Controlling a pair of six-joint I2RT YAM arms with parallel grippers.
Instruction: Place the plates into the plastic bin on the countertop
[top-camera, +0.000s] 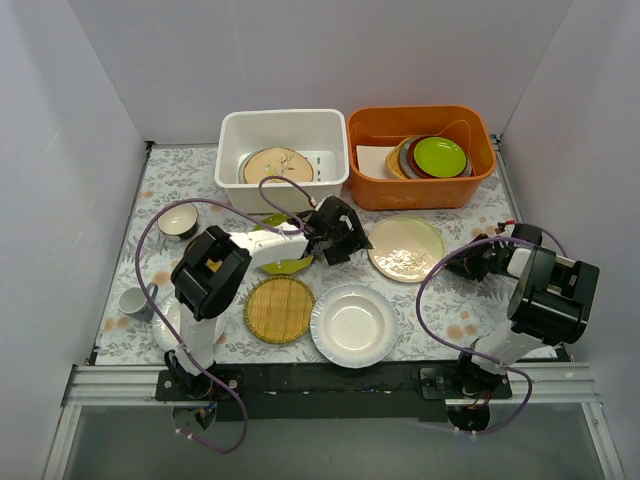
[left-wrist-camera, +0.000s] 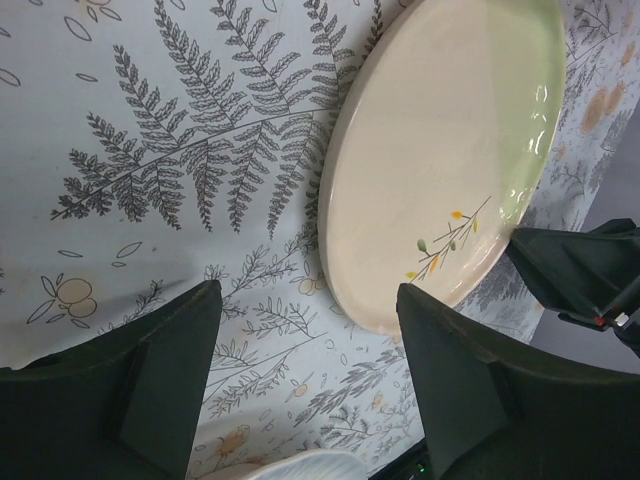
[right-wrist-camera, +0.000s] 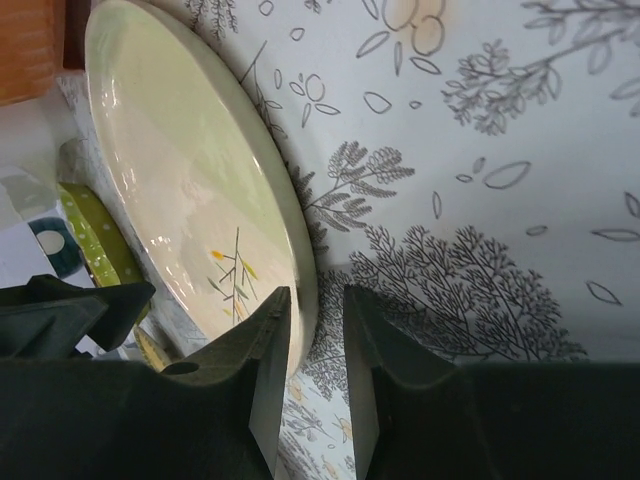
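Observation:
A cream plate with a small leaf sprig (top-camera: 407, 248) lies flat on the counter between my two grippers. At its left edge my left gripper (top-camera: 362, 238) is open, and in the left wrist view the plate's rim is between its fingers. Close to the plate's right rim, my right gripper (top-camera: 452, 266) stands open by a narrow gap. In the right wrist view the plate's rim (right-wrist-camera: 300, 240) passes behind the left finger (right-wrist-camera: 265, 340); whether they touch I cannot tell. The white bin (top-camera: 230, 160) holds a beige plate (top-camera: 278, 166). An orange bin (top-camera: 410, 194) holds several plates.
A white plate (top-camera: 353, 326) and a yellow woven-look plate (top-camera: 279, 309) lie at the front. My left arm partly covers a green plate (top-camera: 287, 266). Bowls and a mug (top-camera: 134, 303) stand at the left. Free counter lies in front of the cream plate.

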